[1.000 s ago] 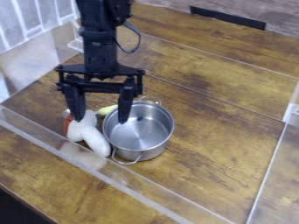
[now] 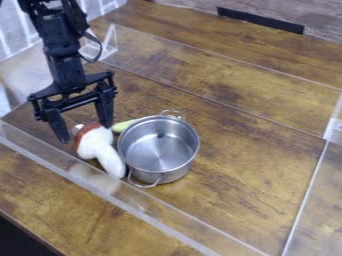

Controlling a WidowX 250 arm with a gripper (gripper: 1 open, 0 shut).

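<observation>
My black gripper [image 2: 83, 126] hangs at the left, open, its fingers just above a white plush toy [image 2: 104, 154] with a red top. The toy lies on the wooden table against the left side of a steel pot [image 2: 159, 151]. Behind the pot a thin pale yellow-green object [image 2: 124, 125] pokes out, partly hidden; I cannot tell what it is.
Clear low walls border the wooden table [image 2: 247, 170] at the front left and right. Its middle and right are empty. A dark slotted strip [image 2: 281, 25] runs along the back.
My arm and gripper have moved left, from over the pot to over the white toy, and turned somewhat. The pot and toy look unmoved.
</observation>
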